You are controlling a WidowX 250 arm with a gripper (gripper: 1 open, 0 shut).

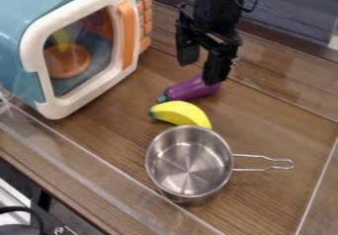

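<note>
My black gripper (205, 57) hangs at the top centre with open fingers, just above a purple eggplant (191, 88) on the wooden counter. A yellow banana (183, 115) lies below the eggplant. A steel pot (188, 165) with a handle pointing right sits toward the front.
A toy microwave (42, 32) in teal and white, with an orange panel and a closed door, fills the upper left. The counter (278, 120) is clear on the right. A wall runs along the back.
</note>
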